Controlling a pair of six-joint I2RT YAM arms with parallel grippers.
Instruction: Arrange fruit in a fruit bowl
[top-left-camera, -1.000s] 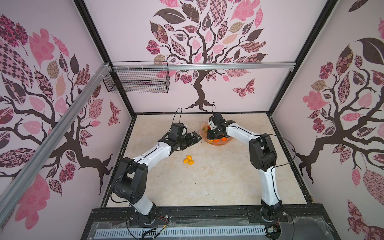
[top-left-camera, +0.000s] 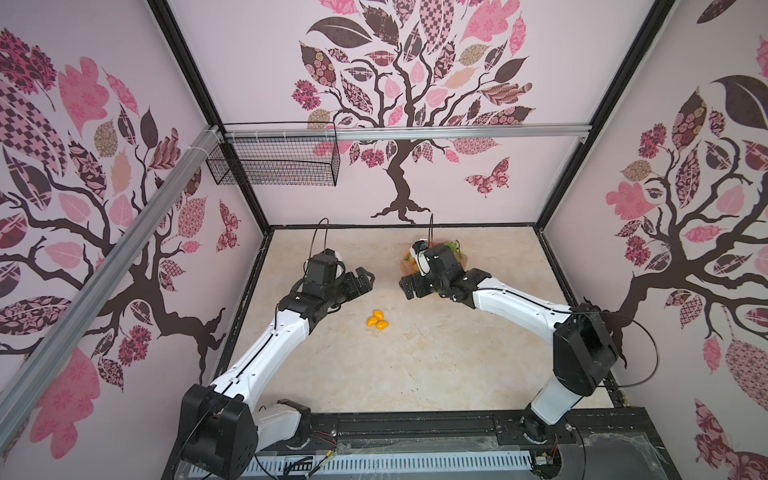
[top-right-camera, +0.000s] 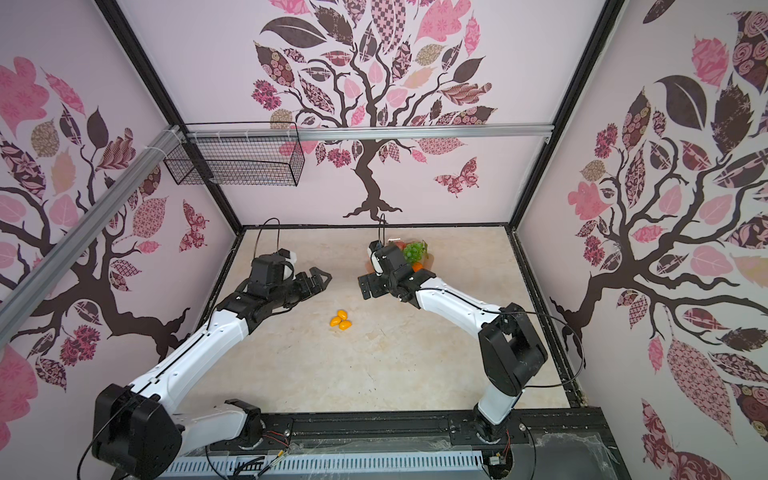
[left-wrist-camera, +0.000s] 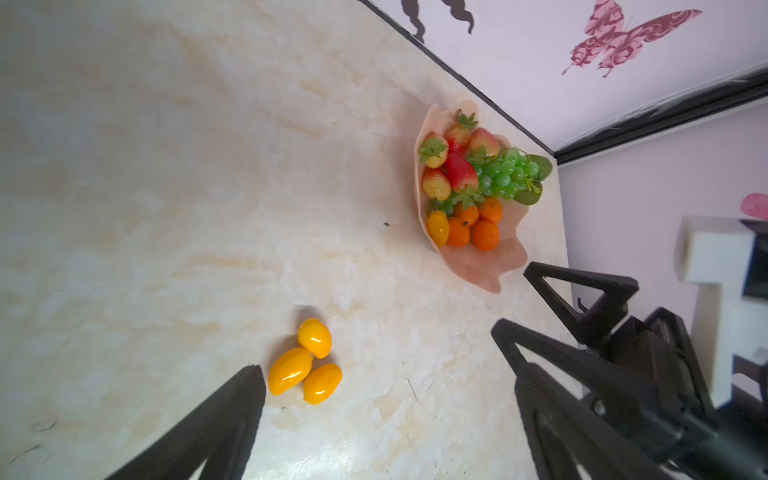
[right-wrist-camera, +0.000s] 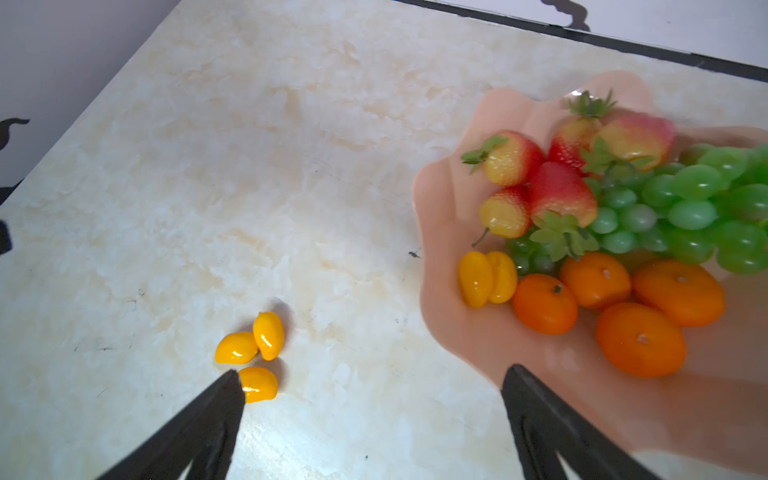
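Observation:
The pink scalloped bowl (right-wrist-camera: 436, 232) holds strawberries (right-wrist-camera: 512, 157), green grapes (right-wrist-camera: 696, 182), oranges (right-wrist-camera: 641, 339) and two yellow fruits (right-wrist-camera: 476, 278) near its left side. Three small yellow fruits (left-wrist-camera: 314, 337) lie clustered on the table, apart from the bowl. My left gripper (top-left-camera: 361, 283) hangs above the table, up and left of that cluster; its fingers are spread with nothing between them. Beside the bowl's front left, my right gripper (top-left-camera: 413, 286) is also open and empty, and its arm partly covers the bowl in both top views.
The grippers face each other with a small gap. A wire basket (top-left-camera: 276, 160) hangs high at the back left. The front and far left of the table (top-left-camera: 416, 360) are clear. Walls close off the back and both sides.
My right gripper has moved left and forward, from over the bowl to beside it. My left gripper has drawn back to the left. The yellow fruits on the table have not moved.

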